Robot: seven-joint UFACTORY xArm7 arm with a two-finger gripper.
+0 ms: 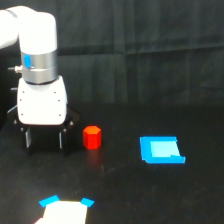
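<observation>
A small red block stands on the dark table, left of the middle of the camera view. My white gripper hangs at the left with its two dark fingers pointing down, spread apart. Nothing shows between them. The block is to the right of the right-hand finger, with a gap between the two in the picture. Whether the fingertips touch the table cannot be made out against the dark surface.
On the right, a pale square framed in blue tape lies on the table. A cream-coloured piece with blue tape at its corners is cut off by the bottom edge. Dark cloth hangs behind. Between block and taped square the table looks clear.
</observation>
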